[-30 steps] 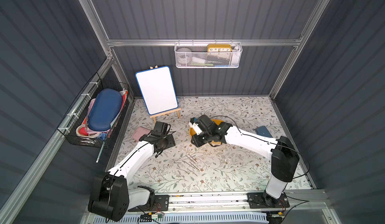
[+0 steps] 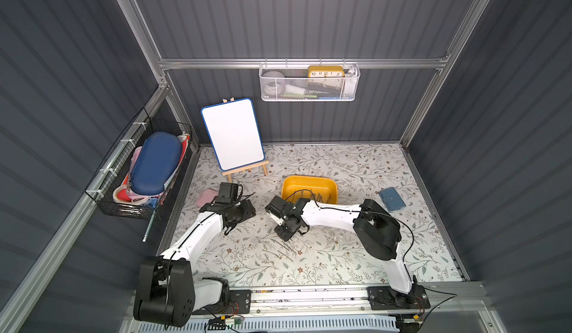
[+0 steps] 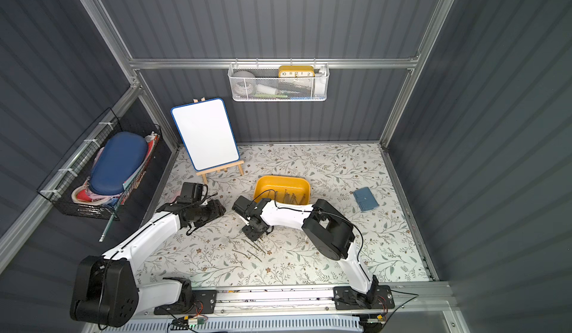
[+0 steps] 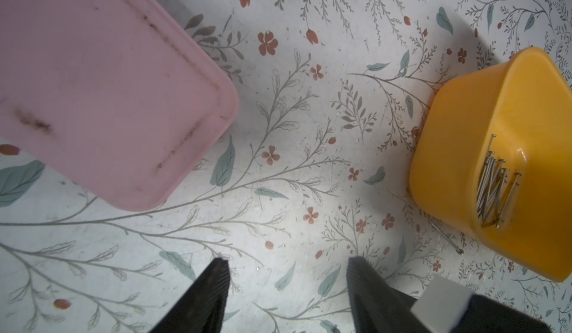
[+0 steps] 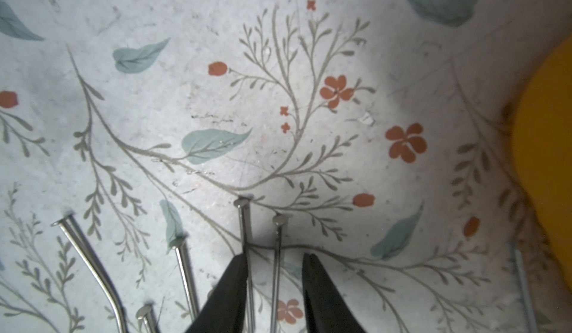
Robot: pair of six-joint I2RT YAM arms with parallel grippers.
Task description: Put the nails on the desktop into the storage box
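Observation:
Several steel nails lie loose on the floral desktop. My right gripper is open, low over two upright-lying nails, with one finger close beside each; whether it touches them I cannot tell. The yellow storage box behind it holds a pile of nails; a single nail lies outside beside its wall. My left gripper stands open to the left of the box, over bare desktop.
A pink board lies at the left and a blue pad at the right. A whiteboard on an easel stands at the back. The desktop behind the box is clear.
My right gripper has moved from over the box down toward the front left, onto the loose nails. My left arm has shifted slightly left.

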